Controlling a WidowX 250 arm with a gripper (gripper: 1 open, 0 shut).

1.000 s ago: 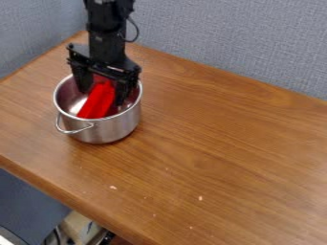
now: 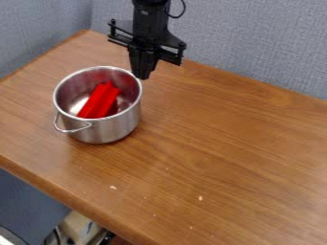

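Observation:
A steel pot (image 2: 118, 123) with a wire handle stands at the left of the wooden table, a red object (image 2: 98, 101) lying inside it. My black gripper (image 2: 143, 69) hangs above and behind the pot's back right rim, pointing down and apart from the red object. Its fingers look shut, with nothing visible between them.
The wooden table (image 2: 230, 163) is clear to the right and front of the pot. A grey padded wall (image 2: 255, 38) runs along the back and left.
My gripper has risen out of the pot and moved right and back. The red object remains inside the pot.

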